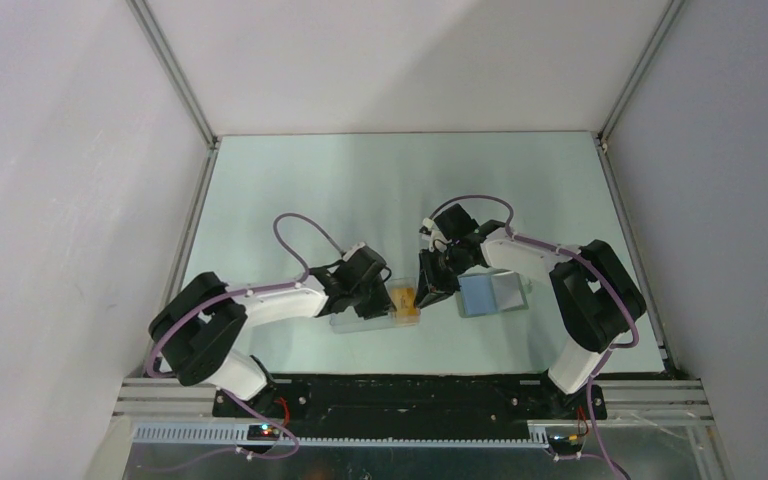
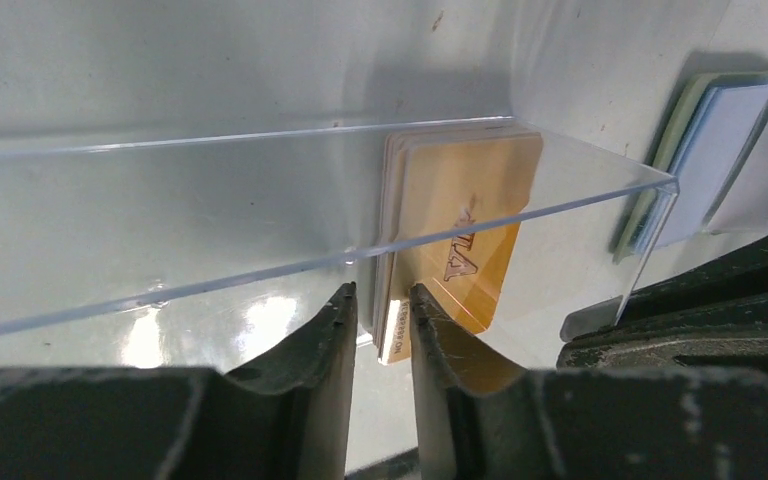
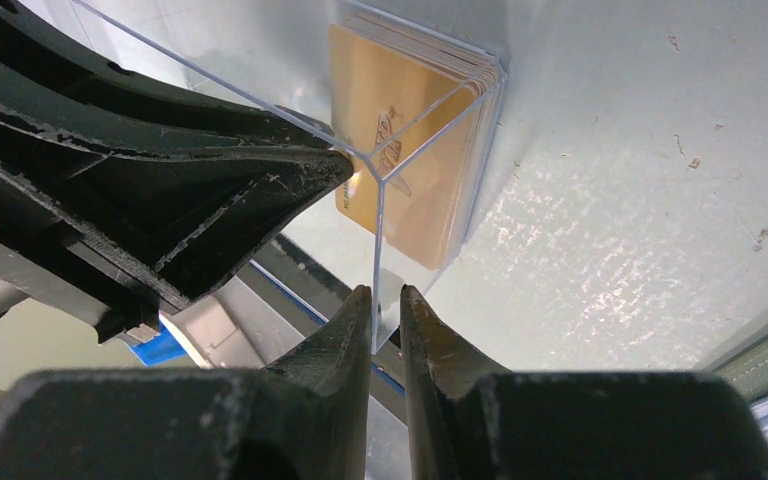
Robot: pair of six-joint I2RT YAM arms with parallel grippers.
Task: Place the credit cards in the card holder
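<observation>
In the clear card holder, orange cards stand stacked at the end nearest my right arm. My left gripper is at the open side of the holder. Its fingers are parted, with a lower corner of the stack showing beyond the gap. My right gripper has its fingers on either side of the clear end wall near its corner. Whether they press on the wall cannot be told. The cards also show through the clear wall in the right wrist view, with the left gripper's dark tip before them.
To the right lies a green-edged tray with a blue block and a white block, under my right forearm. The back of the white table is clear.
</observation>
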